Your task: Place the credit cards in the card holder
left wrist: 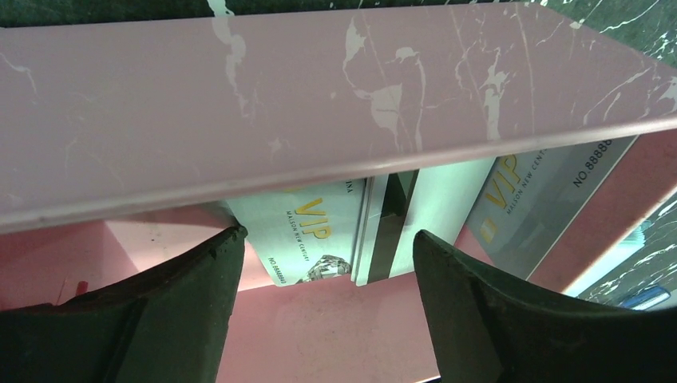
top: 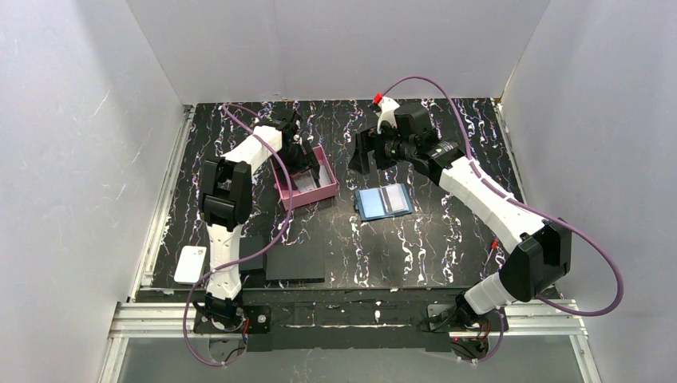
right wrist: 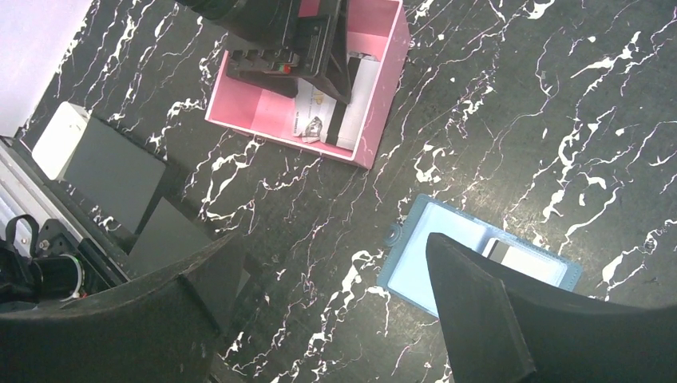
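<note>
Inside the pink box [top: 327,191], white VIP cards [left wrist: 299,227] lie on the floor, one with a dark stripe showing [left wrist: 391,231]. A grey VIP card [left wrist: 543,199] leans near the wall at the right of the left wrist view. My left gripper reaches down into the box, open, its fingers on either side of the cards with a gap to them. The blue card holder [top: 371,205] lies spread open on the table, with a white striped card [top: 393,198] in its right half. Above and behind it my right gripper hangs open and empty.
Two dark flat panels [top: 295,262] and a white flat object [top: 190,264] lie at the table's front left. Purple cables loop over both arms. The marble table [top: 447,247] is clear around the card holder.
</note>
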